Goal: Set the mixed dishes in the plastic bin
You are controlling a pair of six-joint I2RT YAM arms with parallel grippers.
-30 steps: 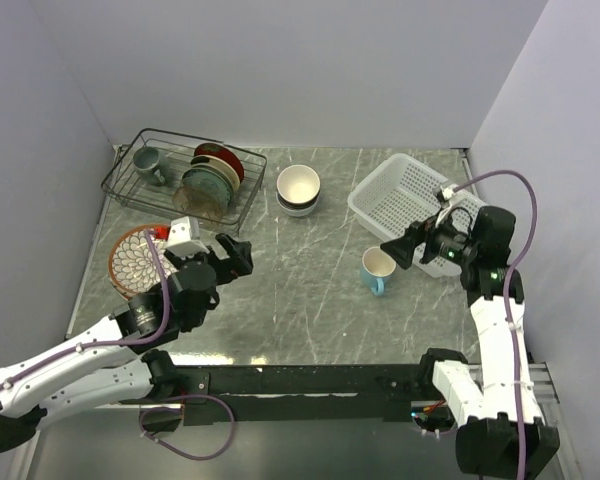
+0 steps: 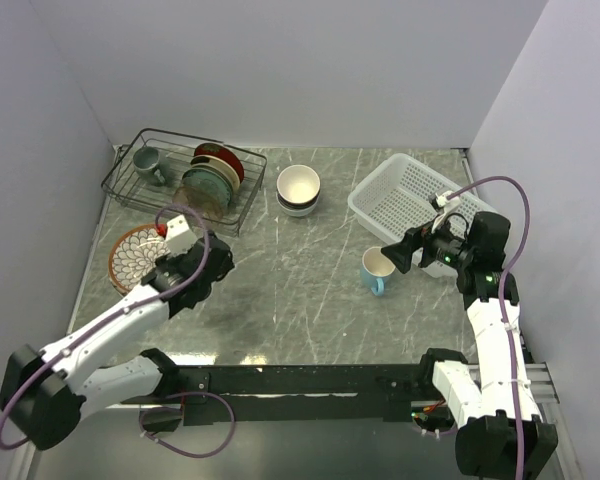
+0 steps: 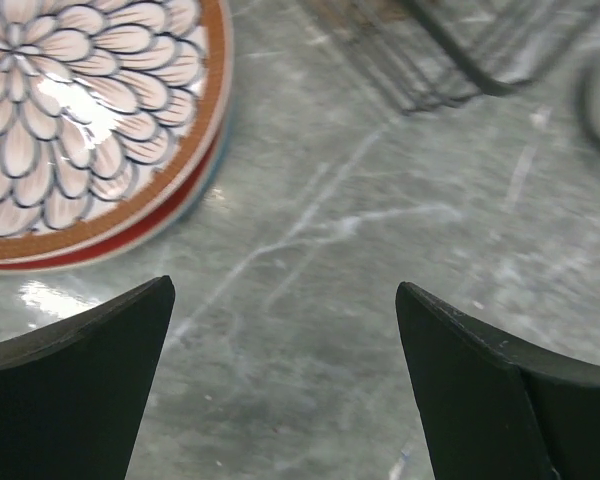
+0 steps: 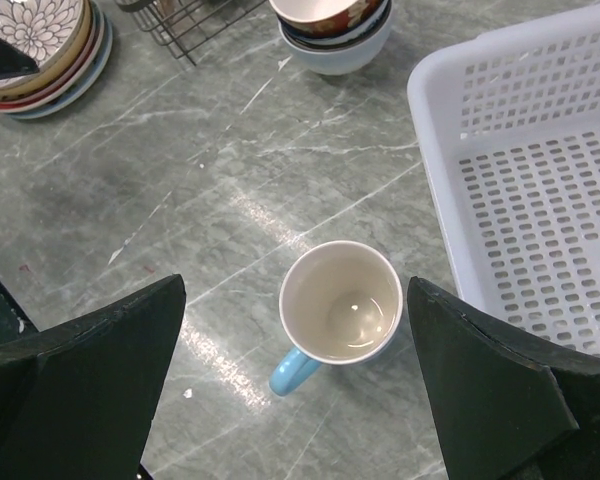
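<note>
A stack of plates with a flower-patterned top (image 3: 70,120) lies at the left of the counter; my left gripper hangs open just to its front right, empty. A wire rack (image 2: 130,190) at back left holds several upright plates (image 2: 216,178) and a green mug (image 2: 148,164). Stacked bowls (image 2: 298,188) stand at back centre. A light blue mug (image 4: 340,305) sits left of the white plastic bin (image 2: 380,192), which looks empty where visible. My right gripper is open above the mug, nothing held.
The middle and front of the marble counter are clear. Grey walls close in the back and both sides. A dark rail runs along the front edge.
My left gripper has turned and moved left toward the flower-patterned plates. The right arm has shifted only slightly, and the dishes look unmoved.
</note>
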